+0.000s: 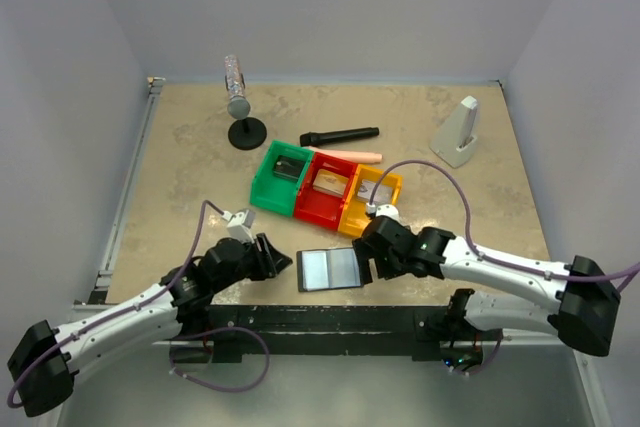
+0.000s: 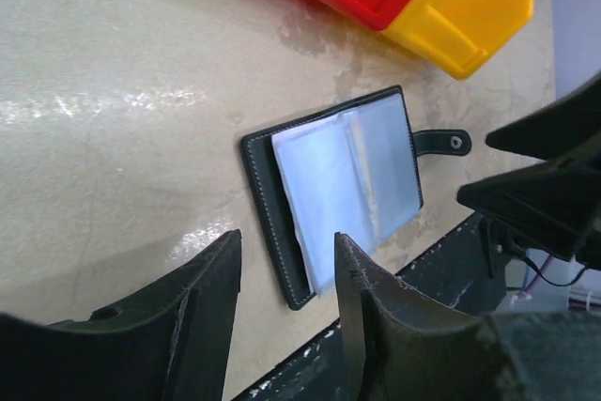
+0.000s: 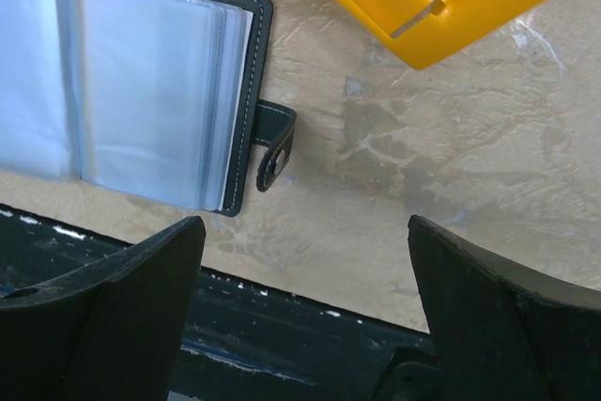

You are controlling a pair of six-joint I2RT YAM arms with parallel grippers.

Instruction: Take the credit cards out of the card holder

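Observation:
An open black card holder (image 1: 329, 270) with clear sleeves lies flat near the table's front edge; in the right wrist view its snap strap (image 3: 277, 143) sticks out to the right. My left gripper (image 1: 270, 255) is just left of the holder, its fingers (image 2: 192, 316) apart with nothing between them. My right gripper (image 1: 365, 257) hangs open at the holder's right end, empty, its fingers (image 3: 493, 316) wide apart. Whether cards sit inside the sleeves I cannot tell.
Green (image 1: 270, 193), red (image 1: 316, 208) and yellow (image 1: 362, 221) bins stand behind the holder. A microphone (image 1: 340, 135), a pink roll, a stand with a clear cylinder (image 1: 236, 97) and a white holder (image 1: 455, 132) are at the back. Free table lies at either side.

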